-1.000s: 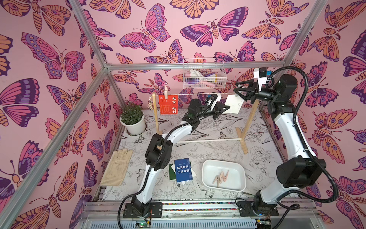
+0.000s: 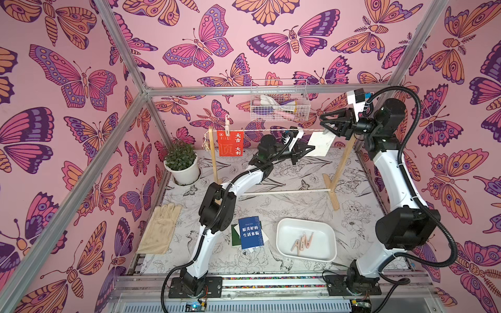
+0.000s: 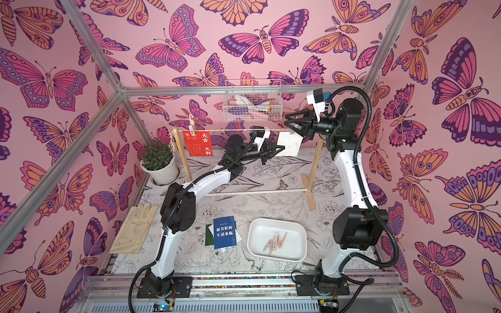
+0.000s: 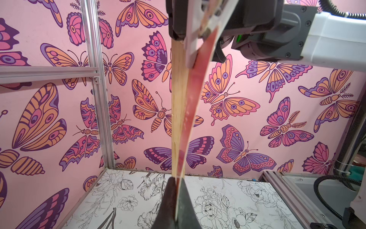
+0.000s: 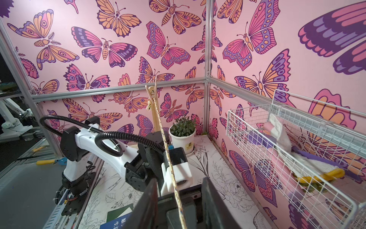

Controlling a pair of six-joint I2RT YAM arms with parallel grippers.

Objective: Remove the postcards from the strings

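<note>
A pale postcard (image 2: 321, 143) hangs at the right end of the string. My left gripper is shut on its edge; the left wrist view shows the card (image 4: 190, 110) edge-on, reddish on one side, rising from the fingertips. Higher up, my right gripper (image 2: 322, 121) is at the string above that card. In the right wrist view its fingers (image 5: 149, 204) stand apart, with the string (image 5: 170, 168) running between them. I cannot make out a clothespin there. A red postcard (image 2: 230, 144) hangs at the left end under a clothespin (image 2: 227, 125).
Blue and other cards (image 2: 251, 232) lie stacked on the table. Beside them, a white tray (image 2: 331, 245) holds several clothespins (image 2: 302, 241). A wooden post (image 2: 342, 164) stands close to the right gripper. A wire basket (image 5: 244, 129) hangs behind; a potted plant (image 2: 182, 164) is at left.
My right gripper and arm have shifted slightly left over the last second. The pale card sits a little lower and further right. My left arm looks still.
</note>
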